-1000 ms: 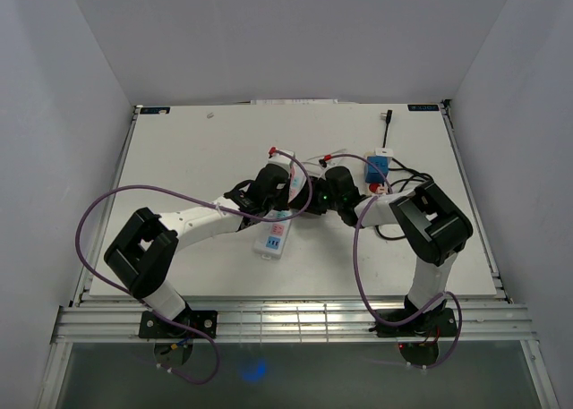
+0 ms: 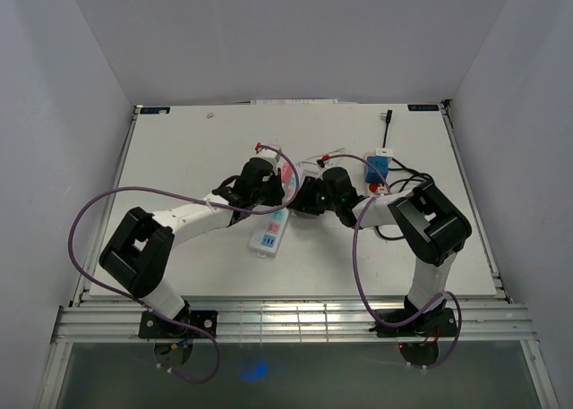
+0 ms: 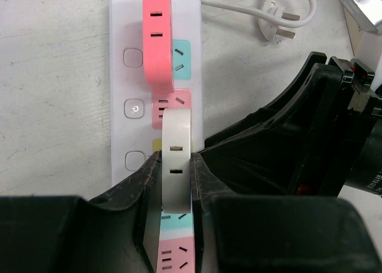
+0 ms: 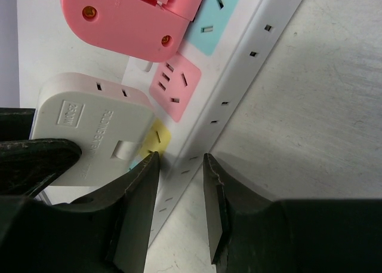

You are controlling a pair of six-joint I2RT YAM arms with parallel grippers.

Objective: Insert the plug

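A white plug adapter is held in my left gripper over the power strip; in the right wrist view it (image 4: 89, 123) hangs beside the yellow and blue sockets, so I cannot tell whether it touches them. A pink adapter (image 3: 156, 58) sits on the strip's upper part. My right gripper stands part open at the strip's right side, its left finger against the strip near the yellow socket. The strip runs diagonally beneath both grippers in the top view.
A white cable with a plug (image 3: 271, 22) lies beyond the strip. At the right are a blue block (image 2: 376, 169) and black cables (image 2: 412, 176). The table's left part is clear.
My left gripper has shifted left and slightly toward the far edge, and the strip has moved slightly left with it. The right arm looks nearly still.
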